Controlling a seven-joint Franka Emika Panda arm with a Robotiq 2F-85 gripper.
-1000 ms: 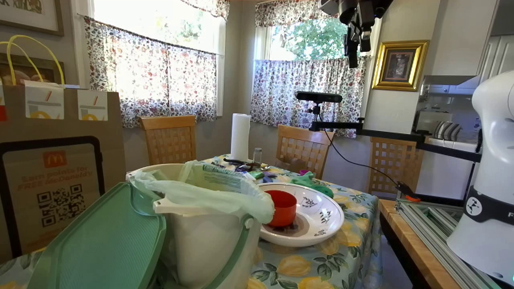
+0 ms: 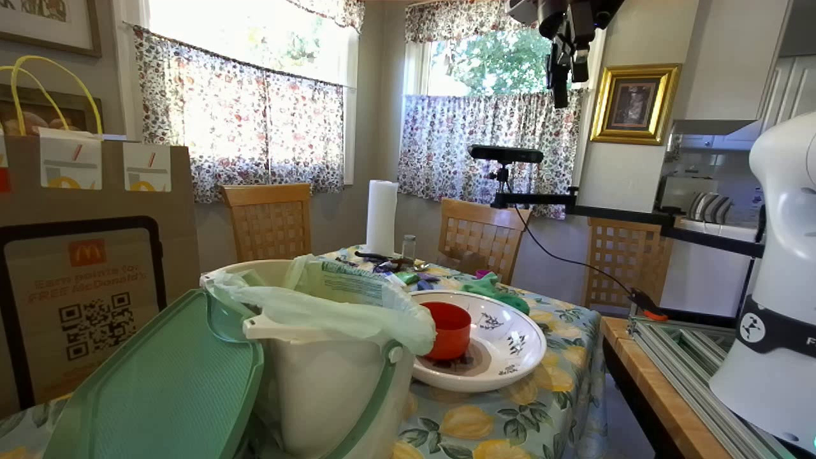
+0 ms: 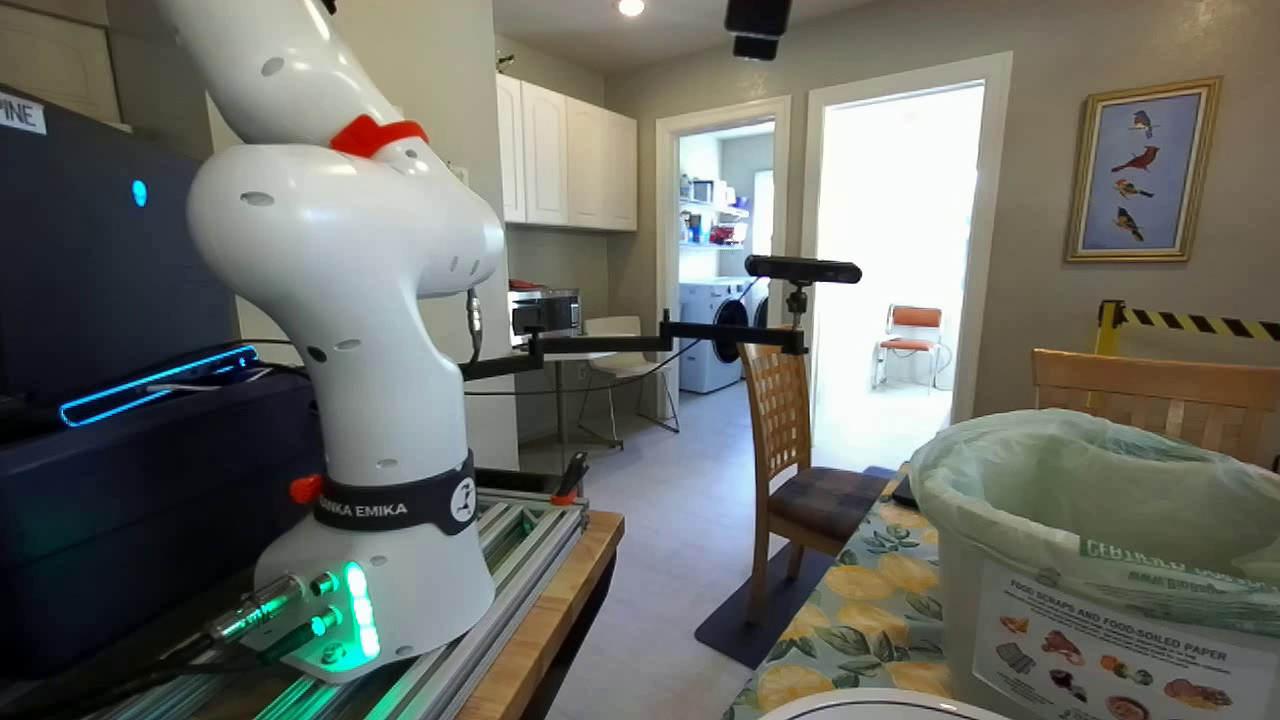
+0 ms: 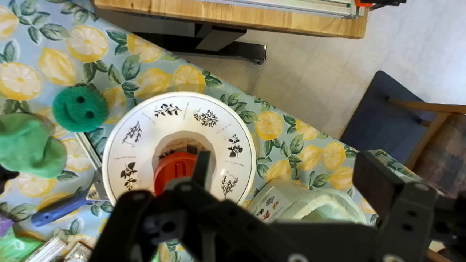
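High above the table, my gripper stands open, its two dark fingers wide apart with only air between them. In exterior view 1 the gripper (image 2: 567, 72) hangs near the top edge, well clear of everything. A red cup (image 2: 447, 330) stands inside a wide white bowl (image 2: 514, 344) with black plant drawings. From the wrist the red cup (image 4: 174, 169) shows in the bowl's lower middle, partly covered by a finger. Beside the bowl (image 4: 131, 111) is a pale bin (image 2: 336, 390) lined with a light green bag (image 2: 344, 310).
A green lid (image 2: 164, 367) leans beside the bin, near a paper bag (image 2: 92, 283). Left of the bowl in the wrist view lie a green smiley sponge (image 4: 80, 108), a green cloth (image 4: 28, 144) and a blue-handled tool (image 4: 61, 211). A camera (image 2: 505, 154) juts out on a black arm.
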